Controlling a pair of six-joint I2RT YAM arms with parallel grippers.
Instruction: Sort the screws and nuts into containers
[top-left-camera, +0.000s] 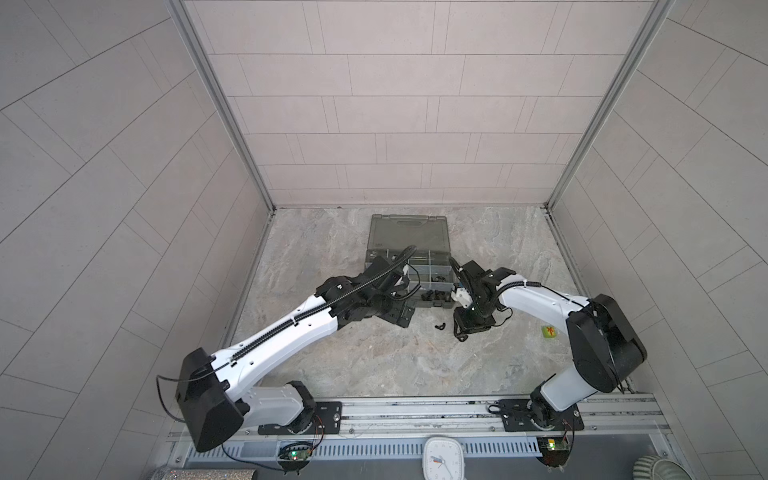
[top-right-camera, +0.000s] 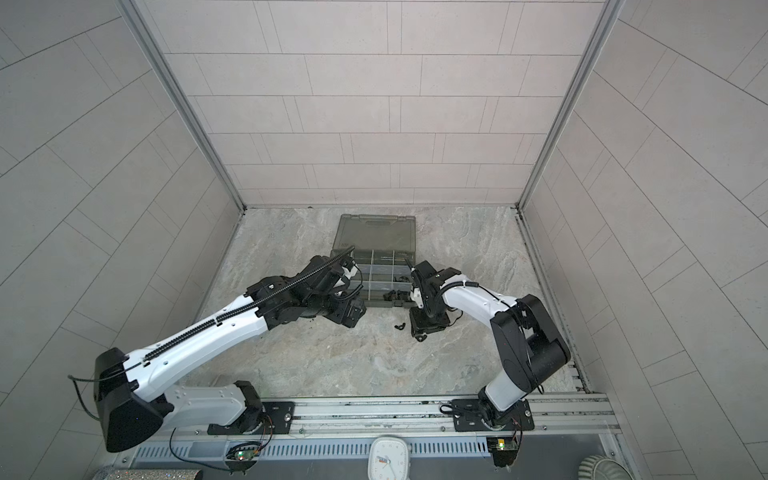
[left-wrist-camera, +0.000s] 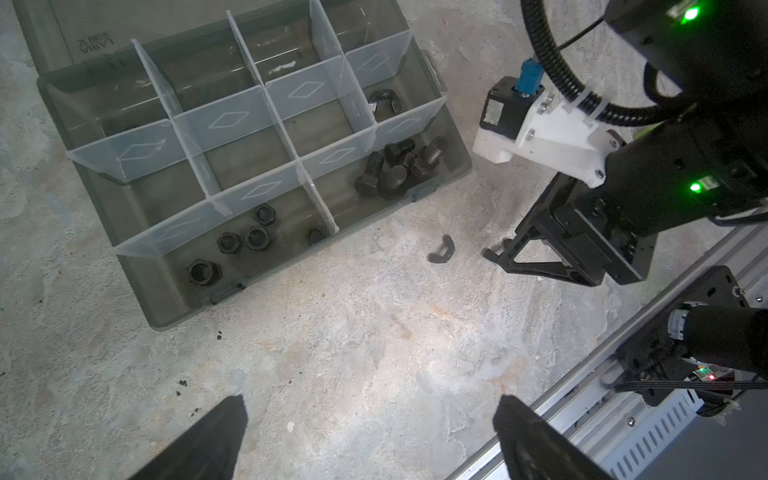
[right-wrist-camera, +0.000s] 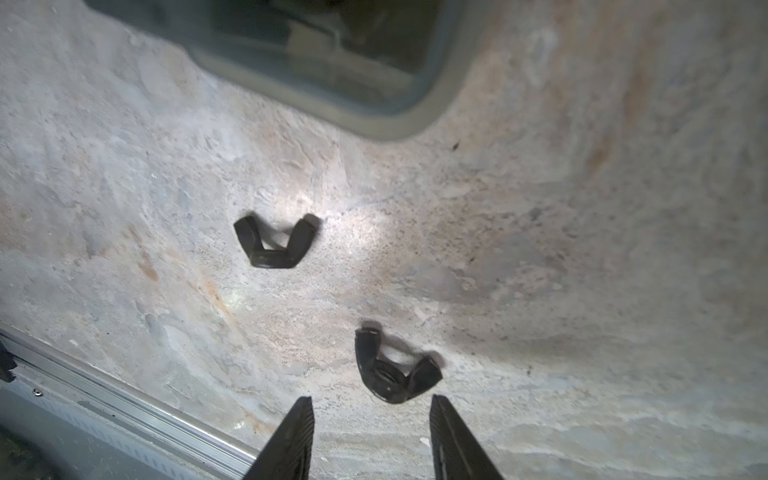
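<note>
Two black wing nuts lie on the table in the right wrist view: one (right-wrist-camera: 276, 254) at left of centre, another (right-wrist-camera: 388, 380) just ahead of my right gripper. That gripper is open with its fingers (right-wrist-camera: 296, 436) wide apart and nothing held. In the left wrist view, one wing nut (left-wrist-camera: 443, 249) shows beside the divided box (left-wrist-camera: 276, 276). The box's front compartments hold several bolts (left-wrist-camera: 392, 180) on the right and several hex nuts (left-wrist-camera: 256, 237) on the left. A dark wing nut (left-wrist-camera: 385, 101) sits in the compartment behind the bolts. My left gripper stands open and empty.
The box's lid (top-left-camera: 409, 234) lies open toward the back wall. A small green-and-yellow cube (top-left-camera: 549, 331) rests in front of the right arm's forearm. Dark specks (left-wrist-camera: 182, 384) dot the stone tabletop by the box. The table in front of the box is largely clear.
</note>
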